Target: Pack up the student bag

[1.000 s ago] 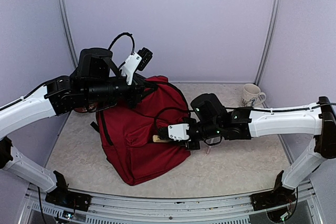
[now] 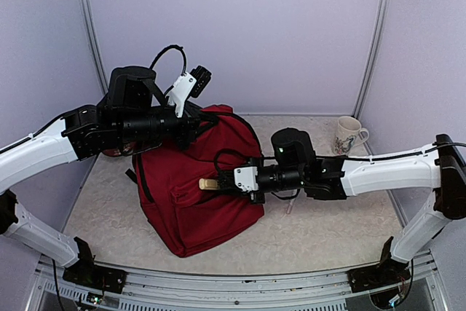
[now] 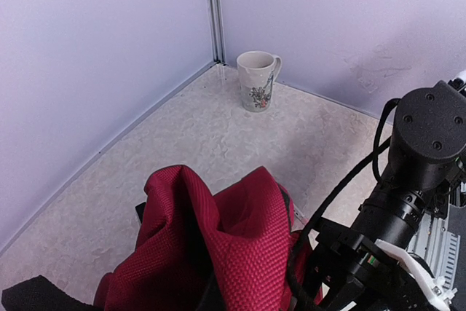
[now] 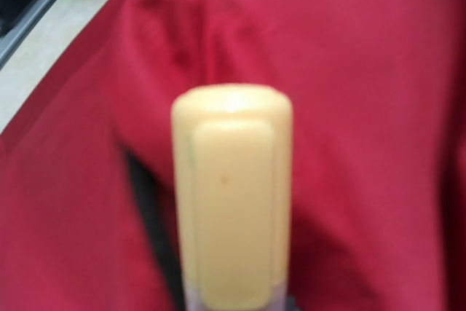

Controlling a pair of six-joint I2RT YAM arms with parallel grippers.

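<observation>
A red bag (image 2: 196, 220) lies on the table, its fabric rising in folds in the left wrist view. My left gripper (image 2: 200, 118) is shut on the upper part of the bag (image 3: 251, 253), and the cloth hides its fingertips. Over the middle of the bag, at its pocket (image 2: 188, 193), my right gripper (image 2: 227, 181) is shut on a pale-yellow capped stick (image 2: 208, 183). The stick's rounded yellow end (image 4: 233, 194) points away from the gripper in the right wrist view, in front of blurred red cloth. Whether it touches the pocket I cannot tell.
A white patterned mug (image 2: 348, 136) stands at the back right of the table. A small pale item (image 2: 290, 205) lies partly hidden below the right arm. The table's front right (image 2: 335, 234) is clear.
My right gripper has shifted left across the bag with the yellow stick, whose end now shows further left and slightly higher. The left arm and the bag look unmoved.
</observation>
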